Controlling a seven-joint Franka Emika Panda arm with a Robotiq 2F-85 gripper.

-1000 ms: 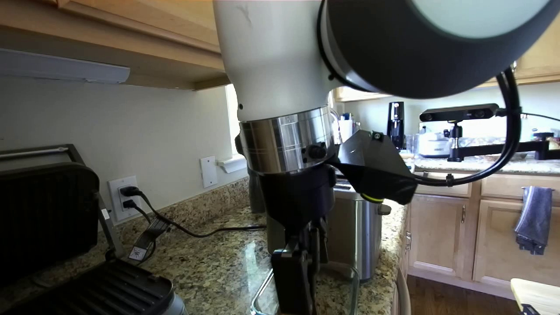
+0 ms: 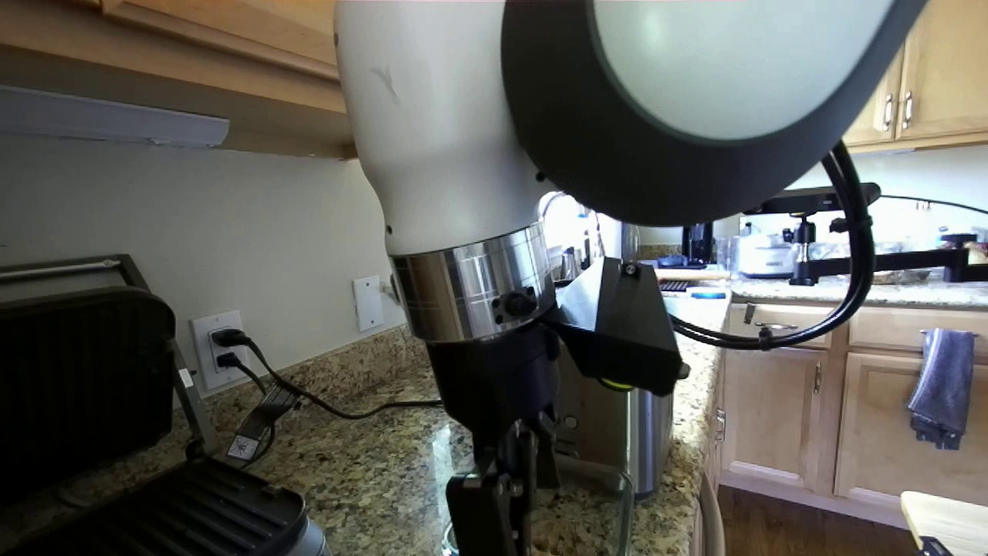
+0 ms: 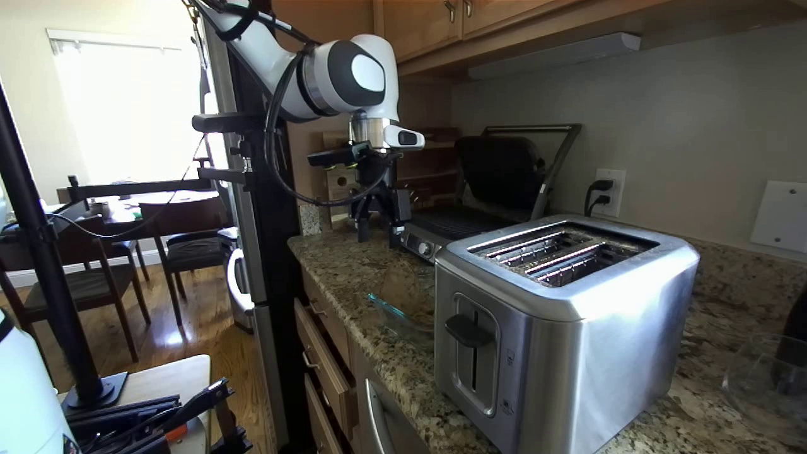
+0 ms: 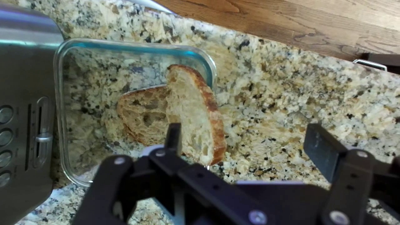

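Note:
Two slices of bread lie in a clear glass dish [image 4: 60, 112] on the counter. The upper slice [image 4: 193, 112] leans over the dish's right end and overlaps the lower slice [image 4: 144, 112]. Above them my gripper is open, its fingers wide apart with nothing between them. In the wrist view its left finger covers part of the bread's near edge, while the right finger is over bare counter. Exterior view 2 has the gripper [image 3: 378, 236] pointing down above the counter, near the grill. The dish's far side in that view is hidden by the toaster [image 3: 552, 340].
The steel toaster [image 4: 26, 112] stands close against the dish's left end. An open black grill [image 3: 461, 219] sits near the wall, its cord plugged into the outlet [image 2: 222, 347]. Bare counter [image 4: 277, 93] extends right of the dish to the edge above the floor.
In exterior view 1 the arm and gripper have moved left and lower, and the wrist has tilted slightly. The dish, the grill and the toaster have not moved.

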